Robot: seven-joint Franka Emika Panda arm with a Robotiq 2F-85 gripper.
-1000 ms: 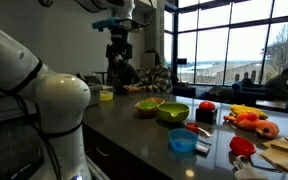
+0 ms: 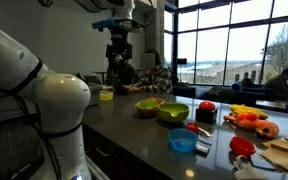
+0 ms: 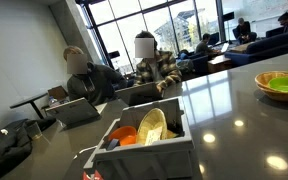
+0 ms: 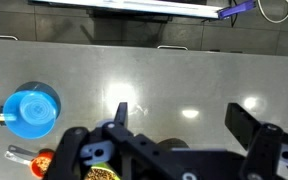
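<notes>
High above the table, clear of everything on it, my gripper (image 2: 116,62) hangs at the end of the raised arm. In the wrist view the gripper is open, its dark fingers wide apart and only bare tabletop visible between them. A blue bowl (image 4: 31,110) lies toward the left of that view; it appears in exterior view 1 as the blue bowl (image 2: 182,143) near the table's front. Behind it are a green bowl (image 2: 171,113) and a woven bowl (image 2: 146,105).
A red bowl (image 2: 242,146), orange items (image 2: 264,128) and a brown paper bag (image 2: 286,155) occupy the table's right side. A grey bin (image 3: 164,158) holds an orange bowl and a basket. Two people sit behind it. The tabletop (image 4: 174,80) under the gripper is largely bare.
</notes>
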